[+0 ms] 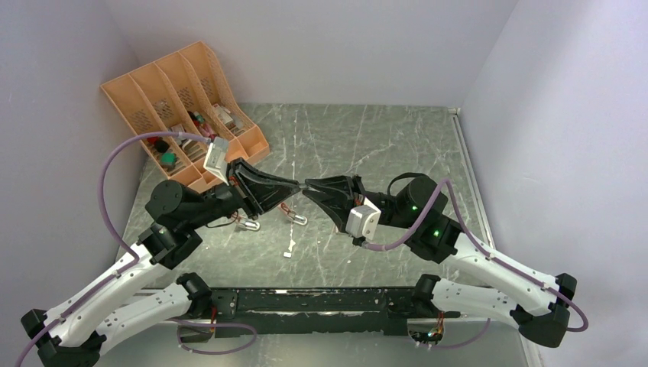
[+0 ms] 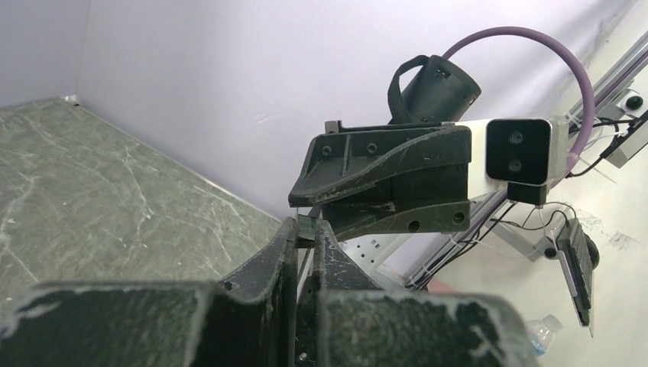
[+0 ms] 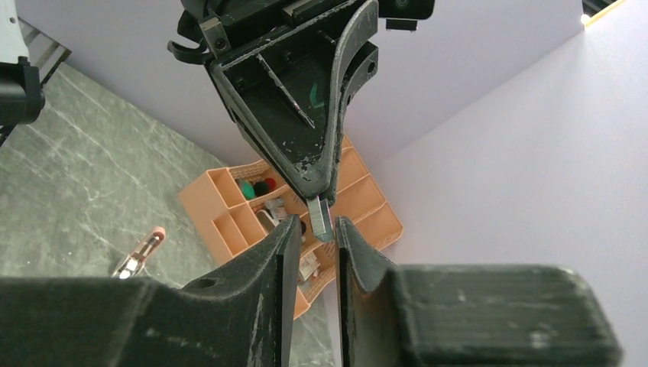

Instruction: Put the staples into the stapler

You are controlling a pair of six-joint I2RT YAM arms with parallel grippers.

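A short grey staple strip [image 3: 321, 220] sticks out from the tips of my left gripper [image 1: 299, 186], which is shut on it. In the left wrist view the strip [image 2: 307, 227] shows between the fingertips. My right gripper faces it from the right, its fingers on either side of the strip. The fingers stand part open, with a small gap at the strip in the right wrist view. A small silver item with a copper-coloured end [image 1: 295, 216] and another item like it [image 1: 248, 224] lie on the table; I cannot tell whether either is the stapler.
An orange compartment organizer [image 1: 258, 145] with assorted small things stands at the back left. A little white piece [image 1: 288, 254] lies near the table's front. The grey marbled table [image 1: 397, 145] is bare at the back right.
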